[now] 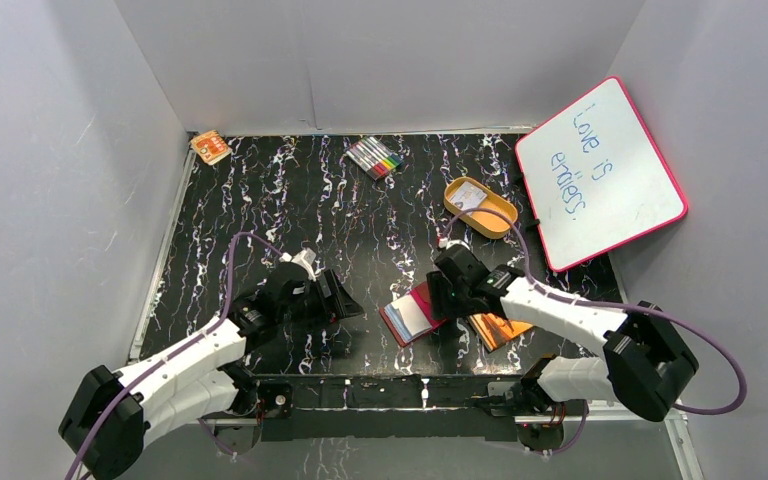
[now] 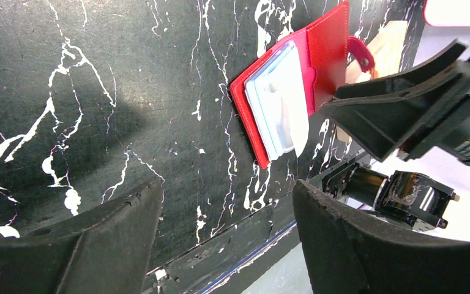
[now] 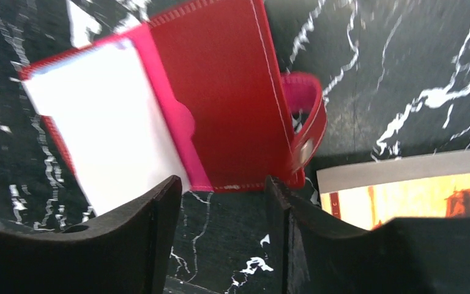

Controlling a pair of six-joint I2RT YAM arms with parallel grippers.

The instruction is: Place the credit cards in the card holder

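Note:
The red card holder (image 2: 333, 52) lies spread on the dark marbled table, its white and blue inner sleeves (image 2: 275, 98) on the left half; whether cards sit inside them I cannot tell. A snap strap (image 3: 311, 119) curls from its right edge. Above the holder's red flap is my right gripper, fingers apart and nothing visible between them. My left gripper (image 1: 345, 298) hovers left of the holder, also open and empty. In the yellow tray (image 1: 505, 232) at the back right lies a pale card-like piece (image 1: 467, 195).
An orange book (image 1: 505, 330) lies right of the holder, partly beneath the right arm. The whiteboard (image 1: 600, 175) leans at the right. Coloured markers (image 1: 374, 157) and an orange packet (image 1: 211, 147) lie at the back. The table's left is largely clear.

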